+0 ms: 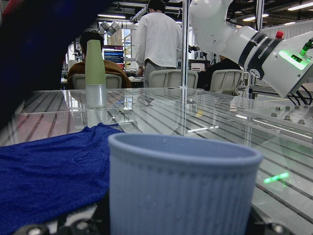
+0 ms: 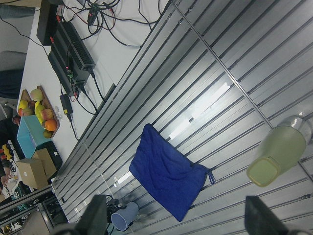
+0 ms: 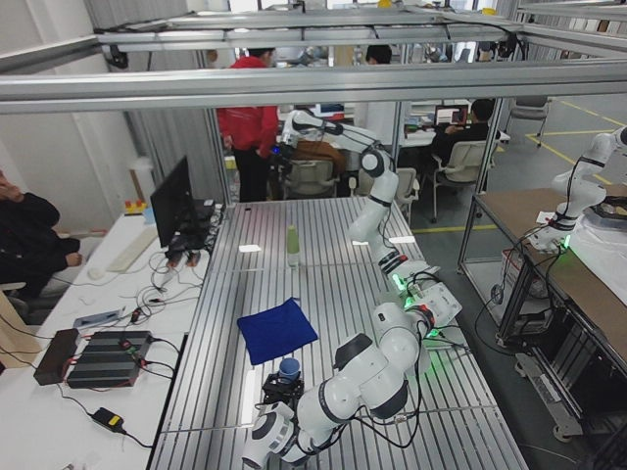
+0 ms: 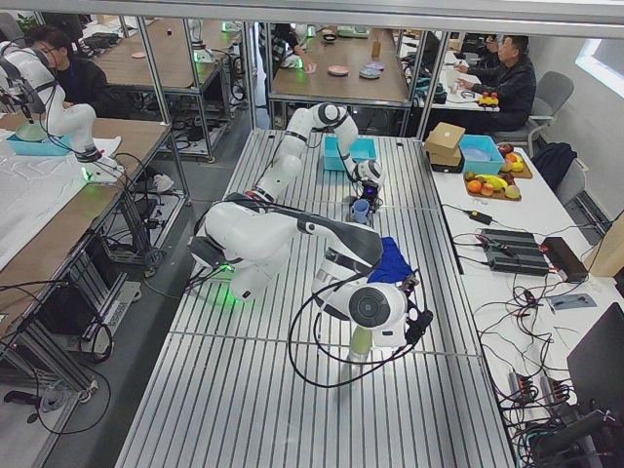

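Observation:
A blue cup fills the bottom of the left wrist view, held in my left gripper, which appears shut on it low above the table. A blue cloth lies just beyond the cup. A green bottle with a clear lower part stands upright farther along the table. My right gripper is raised over the far end near the bottle, its fingers wide apart with nothing between them.
The slotted metal table is clear around the cloth. A white side table carries a monitor, power boxes and cables. A turquoise bin sits at one end of the metal table.

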